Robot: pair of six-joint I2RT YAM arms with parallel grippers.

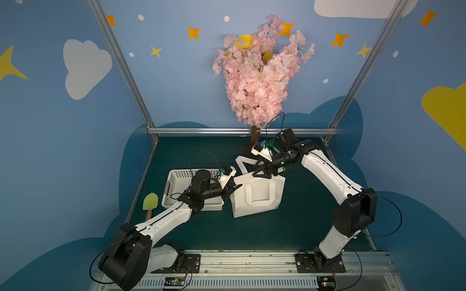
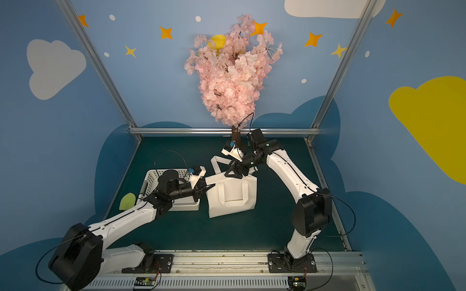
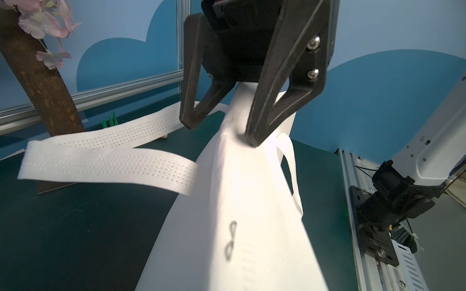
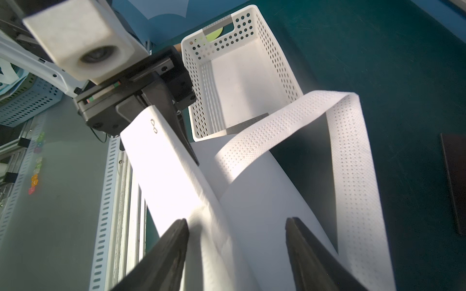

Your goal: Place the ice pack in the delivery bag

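Note:
The white delivery bag [image 1: 257, 194] stands in the middle of the table, one strap handle [image 4: 291, 126] raised at the back. At its left end, my left gripper [image 1: 235, 187] is shut on the edge of the bag; the left wrist view shows the white side [image 3: 242, 194] running up to my right gripper's fingers [image 3: 259, 128]. My right gripper is over the bag's top rim, fingers [image 4: 170, 252] apart on either side of the white fabric. No ice pack can be made out in any view, and the bag's interior is mostly hidden.
A white perforated basket [image 4: 281, 63] stands left of the bag, partly behind the left arm. Further left lies a green trowel [image 1: 150, 200]. The blossom tree's trunk [image 1: 254, 135] rises close behind the bag. Free table [image 1: 305, 213] lies to the right.

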